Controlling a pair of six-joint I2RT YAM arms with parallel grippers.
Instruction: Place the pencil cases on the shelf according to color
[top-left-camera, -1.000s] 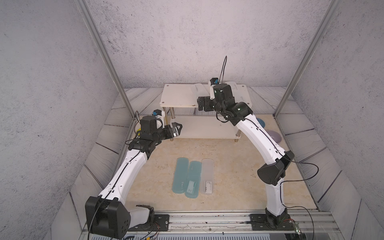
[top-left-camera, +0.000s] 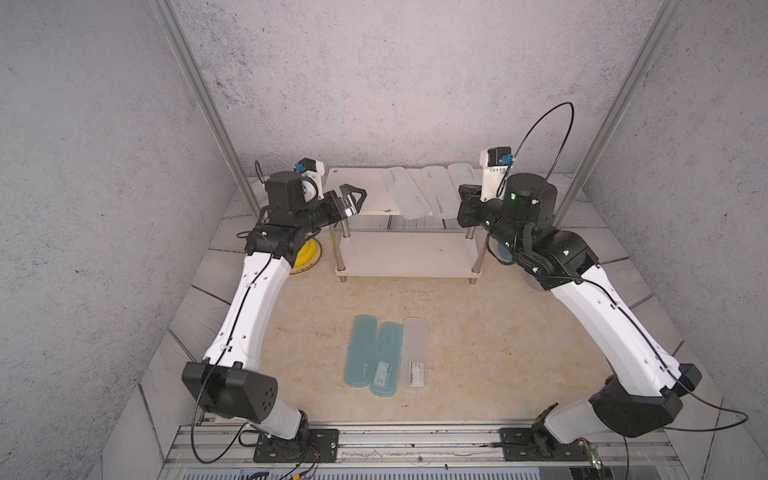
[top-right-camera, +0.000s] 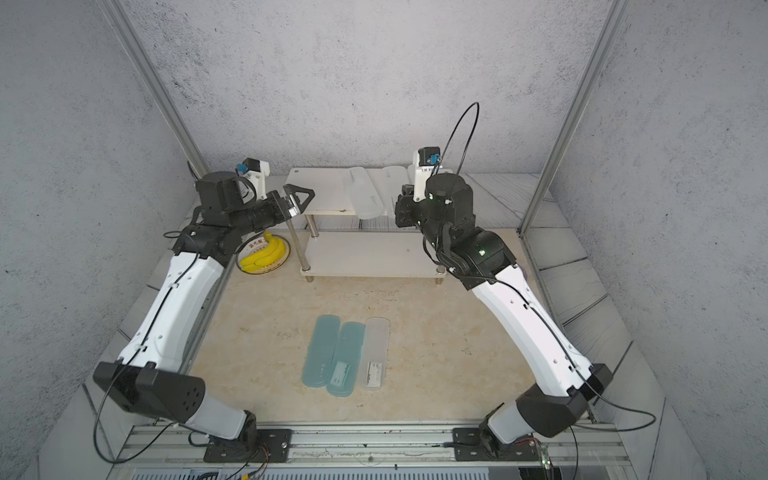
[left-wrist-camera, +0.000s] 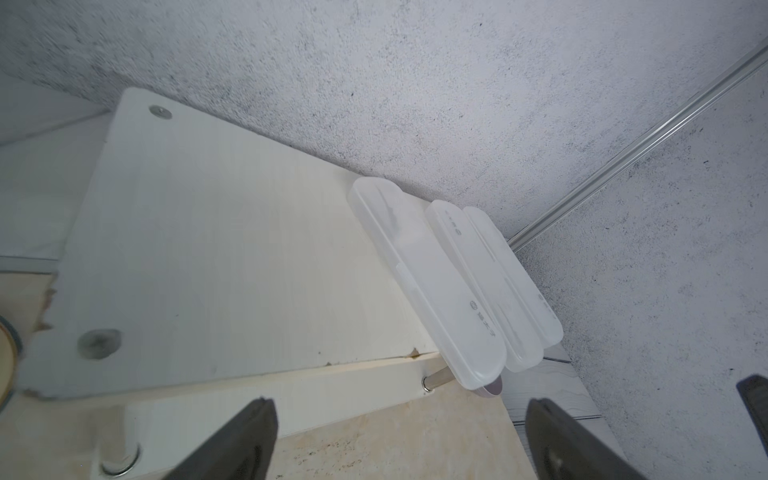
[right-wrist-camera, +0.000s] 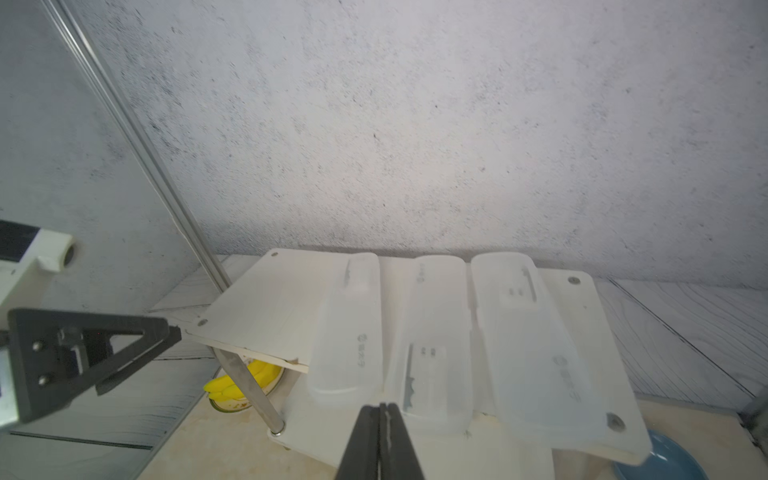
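Note:
Three translucent white pencil cases lie side by side on the upper shelf (right-wrist-camera: 272, 304): the left case (right-wrist-camera: 348, 328), middle case (right-wrist-camera: 432, 344) and right case (right-wrist-camera: 532, 344). Their near ends reach over its front edge. On the table lie two teal cases, a left one (top-left-camera: 361, 348) and a right one (top-left-camera: 389, 348), beside a translucent whitish case (top-left-camera: 415, 344). My left gripper stands open and empty by the shelf's left front. In front of the white cases, my right gripper is shut; nothing shows between its fingers.
The lower shelf (top-left-camera: 408, 254) is bare. Yellow bananas (top-right-camera: 264, 254) sit in a bowl left of the rack, and a blue round item (right-wrist-camera: 660, 456) stands to its right. Free tabletop surrounds the cases; the upper shelf's left part is empty.
My right gripper has moved right, away from the left white case, uncovering it. My left gripper has risen from the lower shelf's height to the upper shelf's left front. The table cases stay put.

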